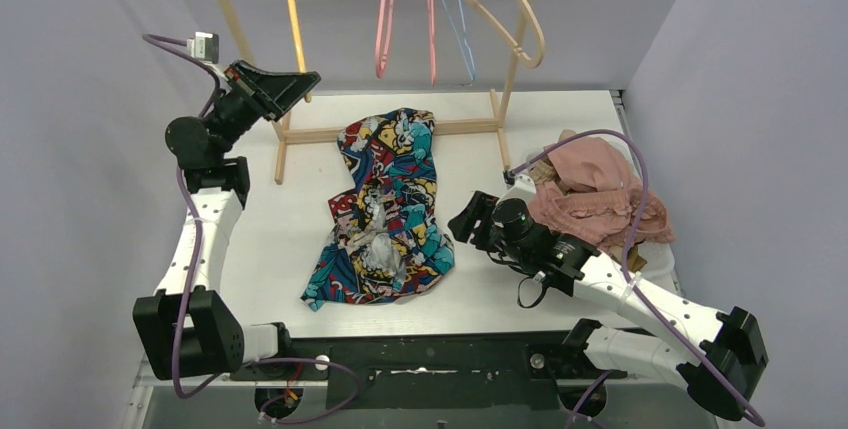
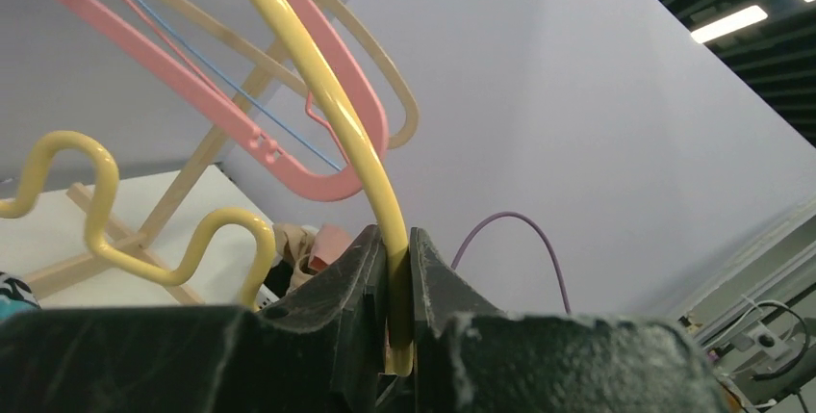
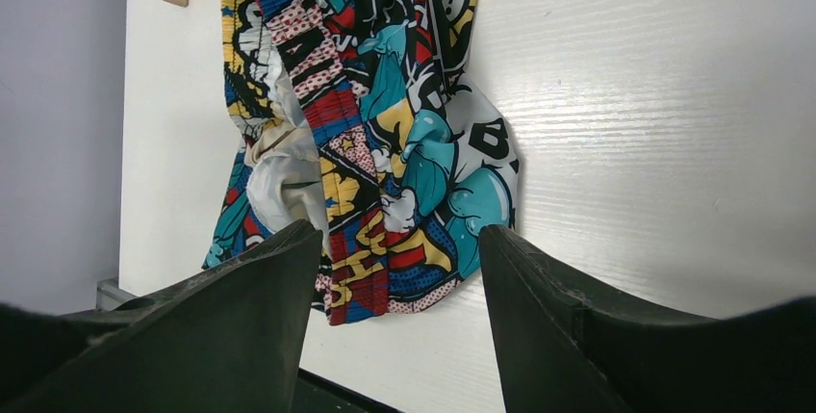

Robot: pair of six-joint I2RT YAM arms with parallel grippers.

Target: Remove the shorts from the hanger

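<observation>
The colourful comic-print shorts [image 1: 390, 219] lie spread on the white table, off the hangers, pale lining showing. A yellow hanger [image 1: 295, 19] hangs from the wooden rack; in the left wrist view its bar [image 2: 342, 115] runs down between the fingers of my left gripper [image 1: 312, 81], which is shut on it. My right gripper [image 1: 460, 221] is low at the right of the shorts, its fingers apart with nothing seen between them; in the right wrist view the shorts [image 3: 423, 192] lie beyond it.
Pink, blue and wooden hangers [image 1: 520, 9] hang at the top. The rack's base [image 1: 465, 126] crosses the back of the table. A white bin [image 1: 655, 259] of pink and tan clothes stands at the right. The table's left part is clear.
</observation>
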